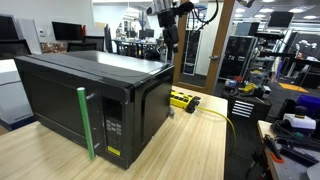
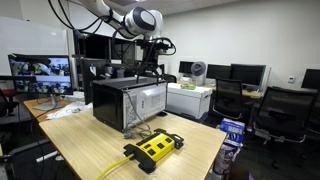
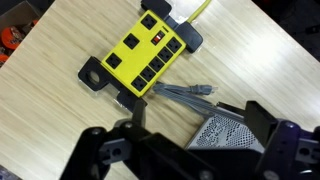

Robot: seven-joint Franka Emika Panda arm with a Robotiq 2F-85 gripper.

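Note:
My gripper hangs open above the table, with nothing between its fingers. A yellow and black power strip (image 3: 146, 52) lies beyond the fingers in the wrist view. Between the strip and the microwave's grey vented back (image 3: 226, 132) rests a grey cord with its plug (image 3: 202, 89), loose on the wood and apart from the strip's sockets. The black microwave (image 1: 65, 97) fills the left of exterior view 1, a green strip (image 1: 86, 123) on its front. From exterior view 2, the gripper (image 2: 151, 70) is above the microwave's back side.
A yellow cable (image 2: 116, 166) runs from the power strip to the table edge. Bare tabletop (image 1: 190, 145) lies right of the microwave in exterior view 1. Office chairs (image 2: 285, 112) and a monitor (image 2: 43, 77) stand around.

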